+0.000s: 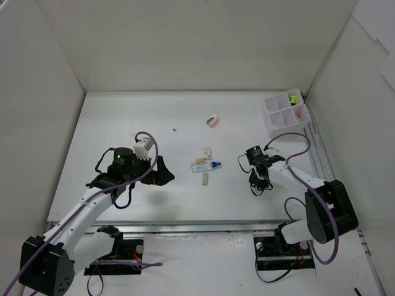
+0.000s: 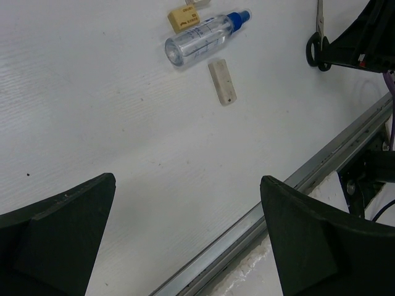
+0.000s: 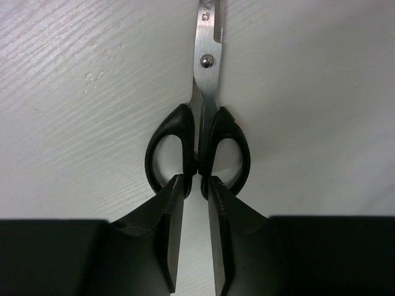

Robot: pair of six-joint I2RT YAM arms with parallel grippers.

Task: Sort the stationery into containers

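Note:
Black-handled scissors point(image 3: 208, 74) lie flat on the table, with my right gripper down over their handles, fingertips a little apart at the inner sides of the two loops; whether they grip is unclear. My left gripper point(image 1: 157, 172) stands open and empty over the left of the table. At the centre lie a clear bottle with blue cap point(image 2: 197, 40), a yellow block point(image 2: 183, 18), a pale bar point(image 2: 222, 82) and a small beige item point(image 1: 207, 152). A pink-and-white item point(image 1: 212, 121) lies farther back. A white divided container point(image 1: 277, 124) at back right holds yellow and pink items.
The table's front rail point(image 1: 191, 226) runs along the near edge, and walls enclose the back and sides. The back left of the table is clear apart from tiny specks.

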